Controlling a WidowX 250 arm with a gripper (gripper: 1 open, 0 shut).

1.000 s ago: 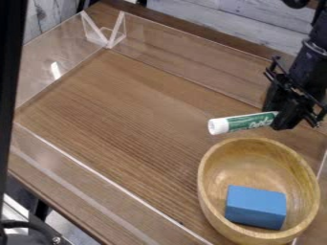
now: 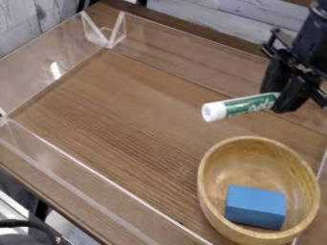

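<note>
My gripper (image 2: pixel 278 88) is at the upper right, shut on a white and green tube (image 2: pixel 240 106), which it holds tilted above the table. Below it at the bottom right sits a round tan bowl (image 2: pixel 217 163) with a blue block (image 2: pixel 255 205) inside. The tube hangs clear of the bowl, just beyond its far rim in this view.
The wooden table (image 2: pixel 115 124) is bare across its middle and left. Clear plastic walls (image 2: pixel 26 77) border it on the left and along the back. Dark metal framing and cables show at the lower left edge.
My gripper has risen with the tube in it, which now sits higher in the view. The bowl and blue block have stayed in place.
</note>
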